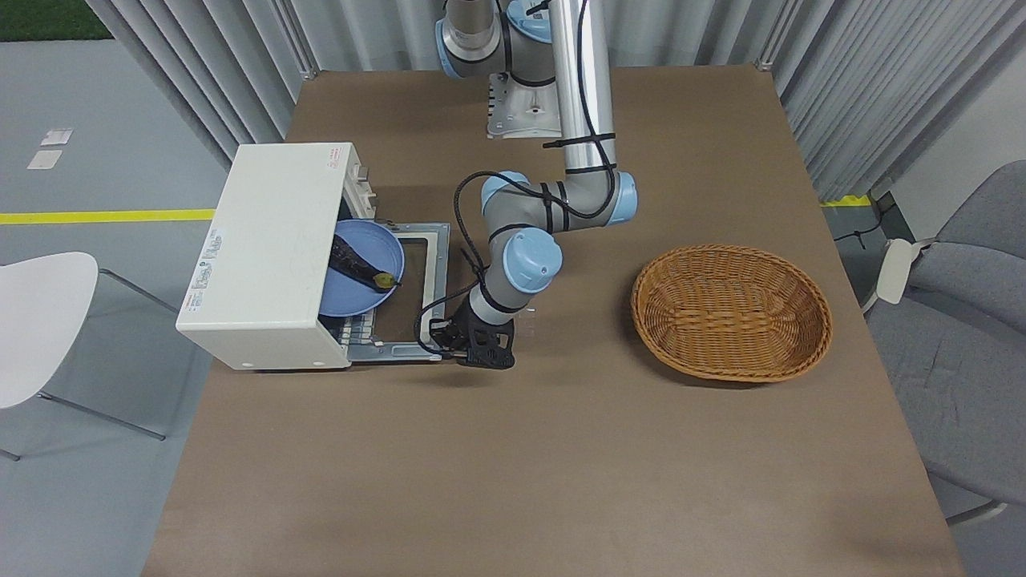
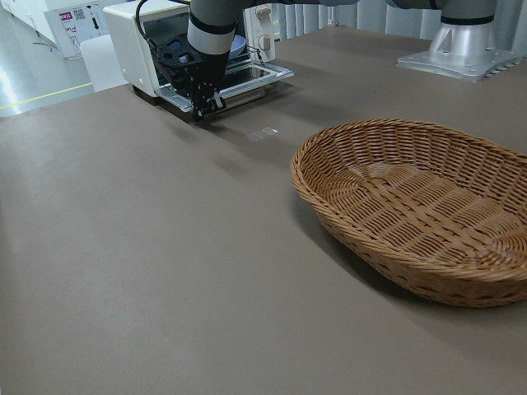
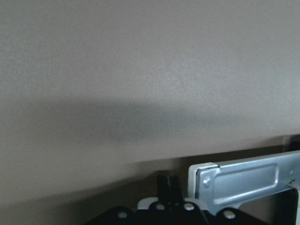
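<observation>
A white toaster oven (image 1: pixel 260 250) stands at the left with its metal door (image 3: pixel 241 180) folded down open. On a blue plate (image 1: pixel 351 298) in its mouth rests an eggplant (image 1: pixel 361 264). My black gripper (image 2: pixel 206 103) is low at the door's outer front corner, just above the table. In the wrist view its dark fingers point down right beside that door corner; whether they are shut or touching the door cannot be told.
A wicker basket (image 1: pixel 731 308) sits to the right on the brown table (image 1: pixel 577 481). The front half of the table is clear. Chairs stand beside the table on both sides.
</observation>
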